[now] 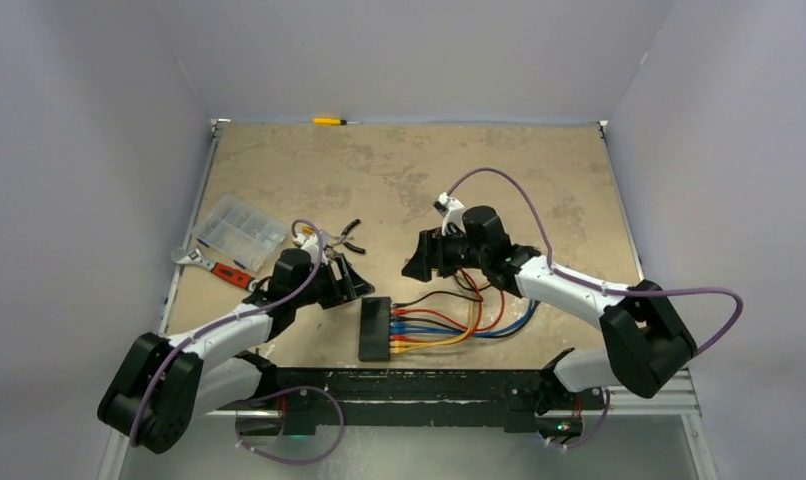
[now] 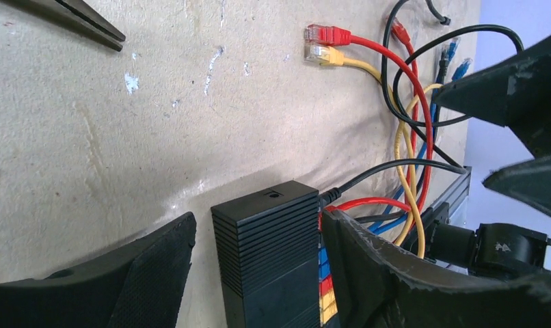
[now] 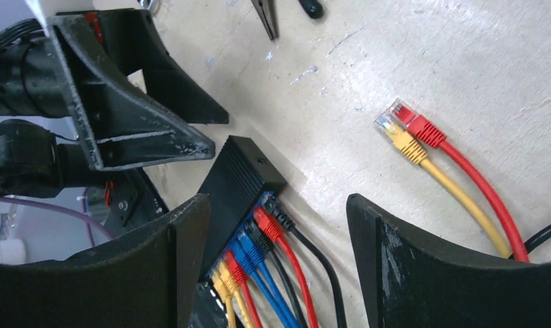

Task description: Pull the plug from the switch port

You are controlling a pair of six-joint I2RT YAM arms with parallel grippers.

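The black switch [image 1: 374, 328] lies near the table's front edge, coloured network cables and a black cable [image 3: 314, 253] plugged along its right side. In the left wrist view it [image 2: 266, 253] stands between and beyond the fingers of my left gripper, which is apart with nothing visibly held. My right gripper is open above and to the right of the switch, with nothing between its fingers. Loose red [image 3: 426, 130] and yellow [image 3: 409, 145] plugs lie on the table, apart from the switch.
A parts organizer [image 1: 239, 230], a wrench [image 1: 214, 265] and pliers [image 1: 351, 243] lie at the left; a yellow screwdriver [image 1: 327, 121] is at the back edge. The back middle of the table is clear.
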